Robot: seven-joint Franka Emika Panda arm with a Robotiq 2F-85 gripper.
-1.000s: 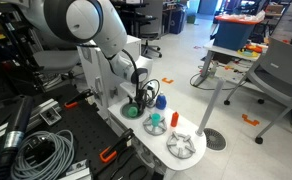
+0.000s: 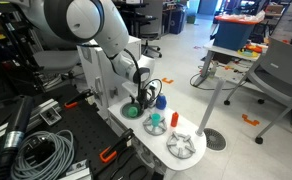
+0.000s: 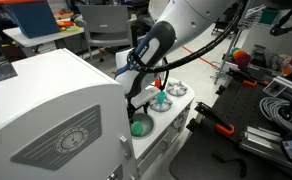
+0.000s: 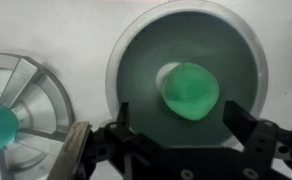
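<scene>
A green object (image 4: 190,91) lies inside a round, dark grey-green bowl (image 4: 146,65) with a pale rim. In the wrist view my gripper is open, its two dark fingers well apart over the lower part of the bowl. Nothing shows between them but the bowl's floor and part of the green object. From the side, the gripper (image 2: 144,98) hangs close above the bowl's area, near the green object (image 2: 131,110). The exact height above it cannot be told.
Beside the bowl, a turquoise cup (image 2: 155,118) sits on a burner-like metal piece. A second metal piece (image 2: 181,145) lies nearer the front, with a red bottle (image 2: 175,119) behind it. A blue object (image 2: 161,102) stands behind the gripper.
</scene>
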